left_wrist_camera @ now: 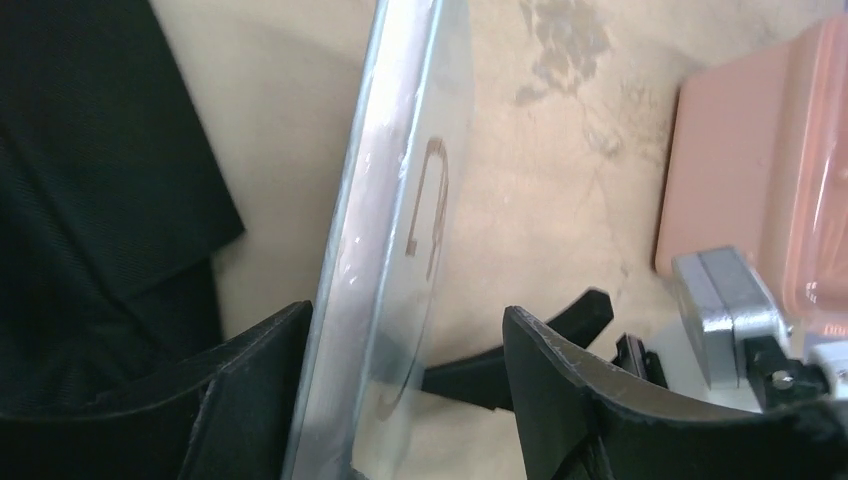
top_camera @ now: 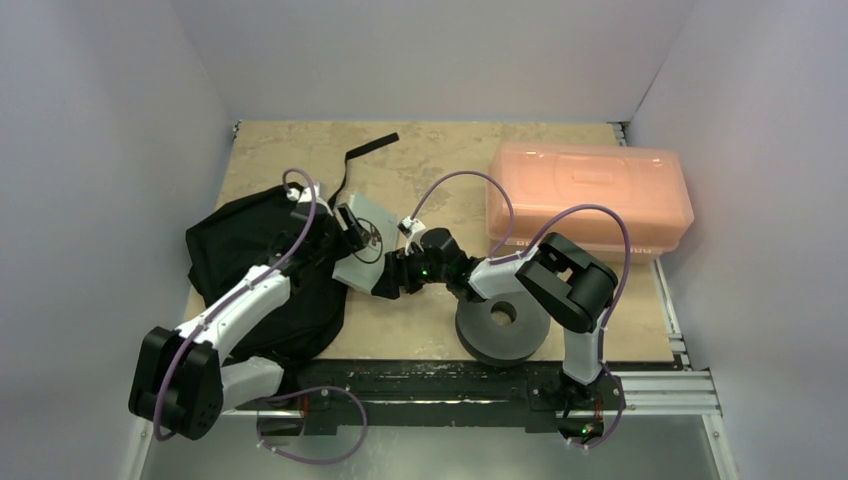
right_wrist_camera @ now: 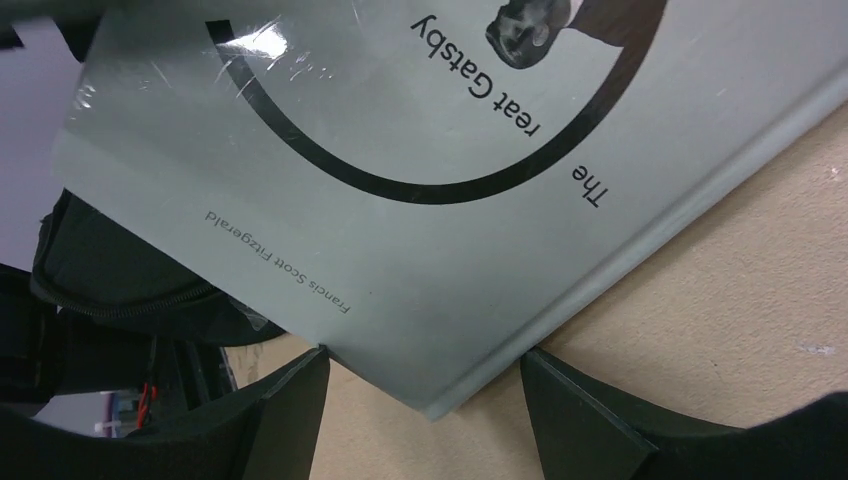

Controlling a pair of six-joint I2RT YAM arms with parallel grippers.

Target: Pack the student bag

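Observation:
A pale grey book, The Great Gatsby [top_camera: 372, 212], is beside the black bag [top_camera: 228, 240] in the top view. One of its corners is pinched in my right gripper, whose fingers press on two edges of the book [right_wrist_camera: 430, 290]. My left gripper stands partly open around the tilted book [left_wrist_camera: 375, 200]. There the left finger is close against the book, while a gap shows before the right finger [left_wrist_camera: 545, 380]. From above, the left gripper [top_camera: 348, 228] covers part of the cover. The bag's inside is hidden under the left arm.
A large translucent orange box [top_camera: 590, 195] lies at the back right. A dark grey round disc [top_camera: 475, 335] sits under the right arm. The bag's strap [top_camera: 370, 146] stretches across the table behind the book. Free table [top_camera: 440, 150] shows at the back middle.

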